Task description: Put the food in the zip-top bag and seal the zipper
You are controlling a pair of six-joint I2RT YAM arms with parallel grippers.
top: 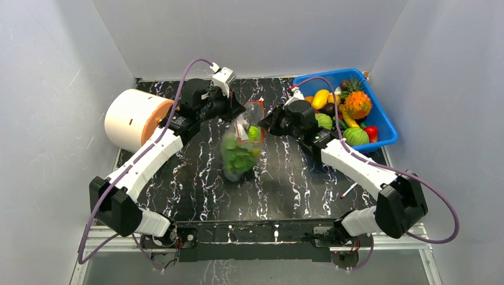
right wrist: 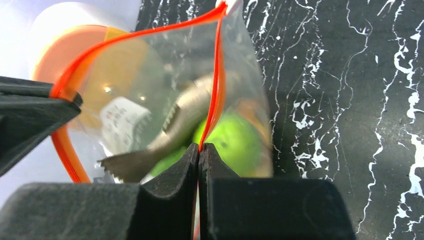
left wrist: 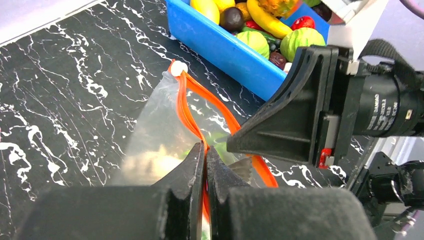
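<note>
A clear zip top bag (top: 232, 155) with an orange rim hangs between my two grippers, with green food (top: 239, 161) low inside it. In the left wrist view the orange rim (left wrist: 188, 116) runs in between the fingers of my left gripper, which is shut on it. My right gripper is likewise shut on the opposite rim. Between them the mouth gapes in the right wrist view, showing a round green food item (right wrist: 234, 142), a grey-brown piece (right wrist: 187, 112) and a pale piece (right wrist: 123, 124), blurred through the plastic.
A blue bin (top: 387, 127) full of toy fruit and vegetables stands at the back right, beside the right arm. A large white-and-orange roll (top: 134, 122) lies at left, near the left forearm. The front of the black marbled table (top: 267, 202) is clear apart from a thin stick (top: 349, 190).
</note>
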